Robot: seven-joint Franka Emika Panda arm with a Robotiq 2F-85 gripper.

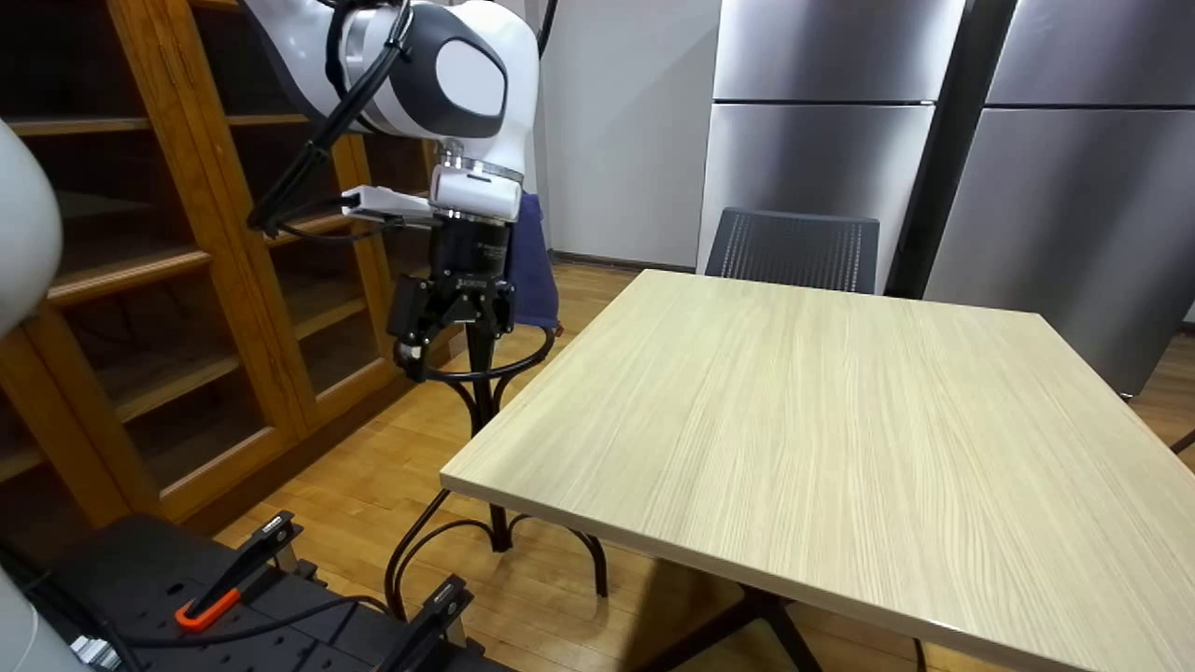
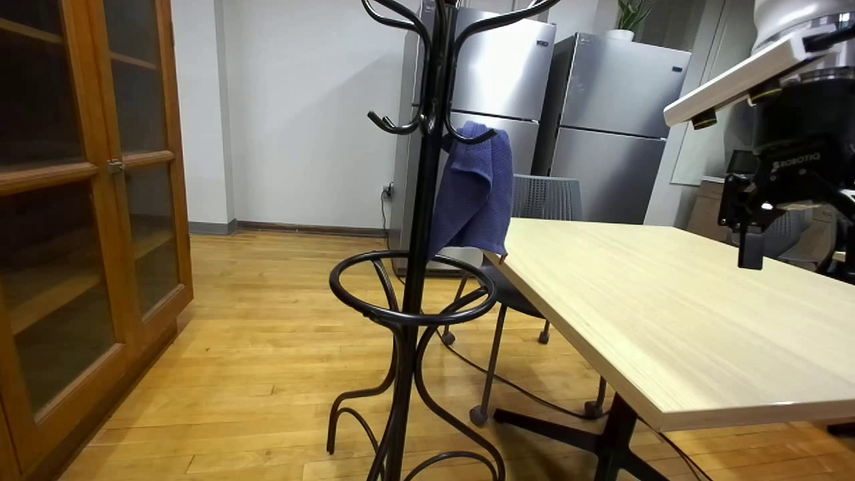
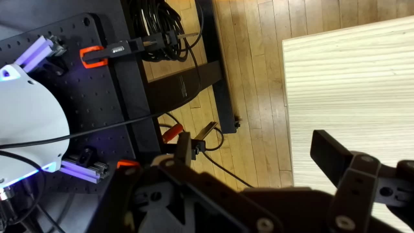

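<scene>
My gripper [image 1: 456, 336] hangs fingers down, open, with nothing between its fingers. In the wrist view its two fingers [image 3: 329, 157] stand wide apart, above the floor gap between my base and the table edge. A blue towel [image 2: 477, 188] hangs from a lower hook of the black coat rack [image 2: 418, 232]. In exterior view 1 the towel [image 1: 532, 274] is partly hidden behind my wrist. The light wooden table [image 1: 829, 414] is bare where it shows. My gripper [image 2: 799, 244] is at the right side of exterior view 2, well apart from the towel.
A dark chair [image 1: 797, 248] stands at the table's far side. Glass-door cabinets [image 1: 168, 269] line the left, and steel fridges [image 1: 823, 134] stand behind. Clamps [image 3: 112, 52] and cables lie around my dark base plate [image 3: 97, 93]. The tabletop is free room.
</scene>
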